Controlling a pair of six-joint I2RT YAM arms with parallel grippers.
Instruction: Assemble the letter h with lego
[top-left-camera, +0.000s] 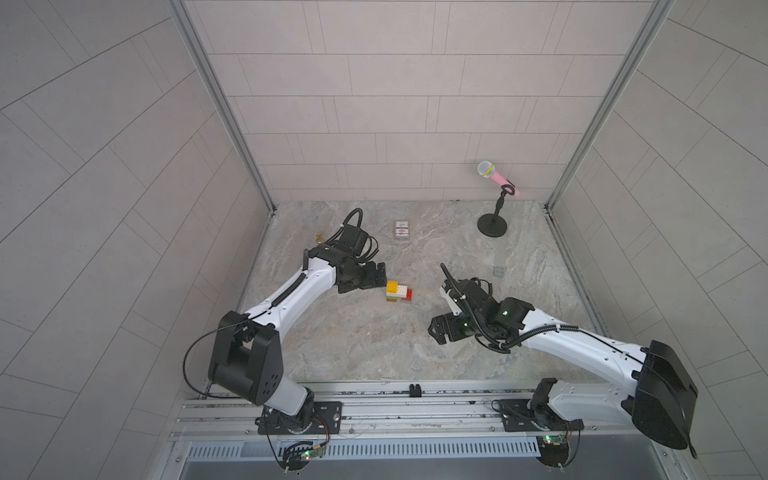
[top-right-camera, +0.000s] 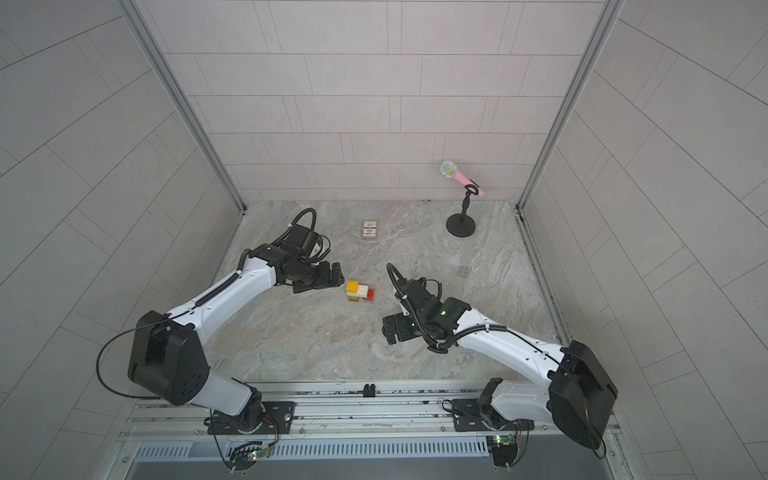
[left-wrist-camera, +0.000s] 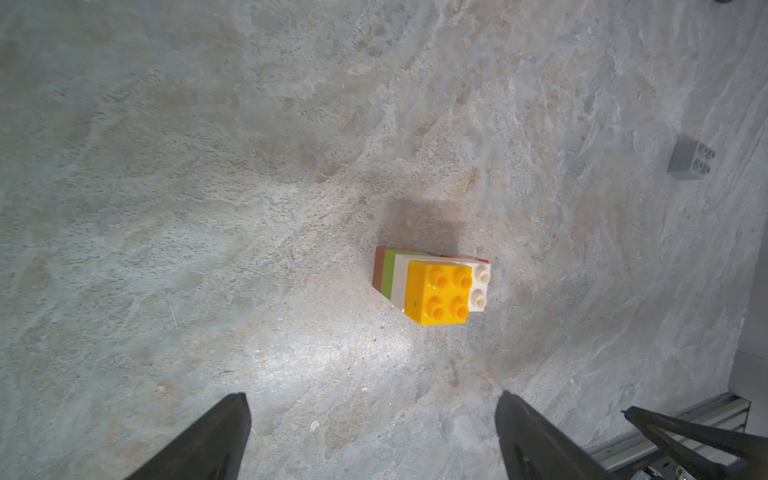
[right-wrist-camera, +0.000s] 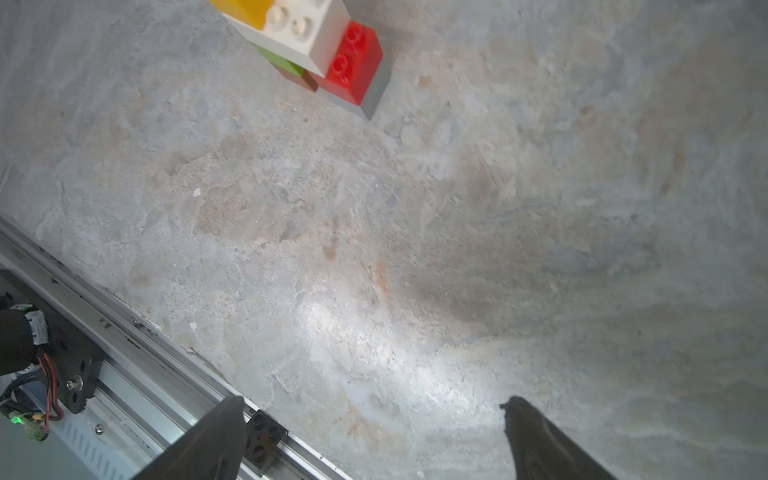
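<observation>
A stepped stack of bricks stands mid-table. Its yellow brick (left-wrist-camera: 437, 294) sits at one end of a longer white brick (right-wrist-camera: 292, 36). Beneath the yellow end are green (left-wrist-camera: 388, 273) and brown (left-wrist-camera: 377, 266) layers. The red brick (right-wrist-camera: 352, 60) lies below the white brick's other end, with what looks like a grey layer under it. My left gripper is open and empty, just left of the stack in the top left view (top-left-camera: 397, 291). Open and empty too, my right gripper hovers to the stack's lower right, apart from it.
A lone grey brick (left-wrist-camera: 689, 161) lies to the right. A small printed box sits at the back centre. A pink microphone (top-left-camera: 497, 176) rests on a black stand (top-left-camera: 492, 225) at back right. The front middle of the table is bare.
</observation>
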